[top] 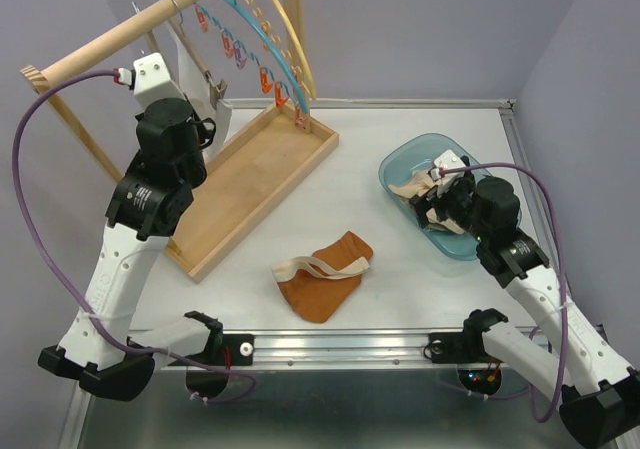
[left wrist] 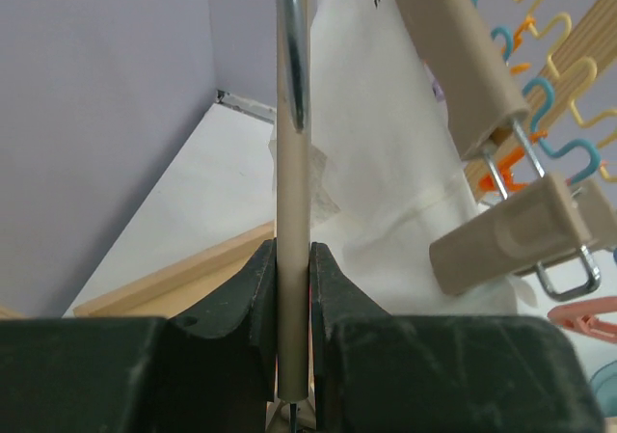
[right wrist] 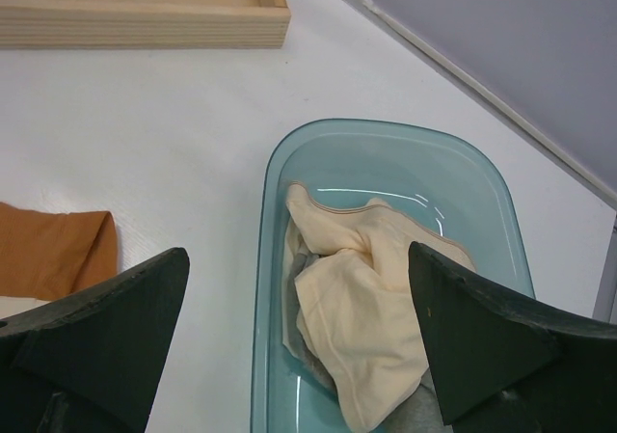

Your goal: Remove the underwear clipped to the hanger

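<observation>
In the left wrist view a beige hanger bar (left wrist: 294,288) stands upright between the fingers of my left gripper, which look shut against both sides of it. A metal hook hangs in front of its upper part. Just beyond, white printed cloth (left wrist: 386,144) hangs below another hanger (left wrist: 453,47) with a beige clip (left wrist: 511,230). From above, this cloth (top: 190,74) shows partly behind my left arm, and the left gripper's tips are mostly hidden. Over the blue basin my right gripper is open, with nothing held.
Cream and grey cloths lie in the blue basin (right wrist: 262,259). A brown cloth (top: 325,289) with a cream band lies on the table. The rack's wooden rail (top: 130,34) and tray (top: 240,174) are close to the left arm; coloured hangers (top: 270,39) hang farther back.
</observation>
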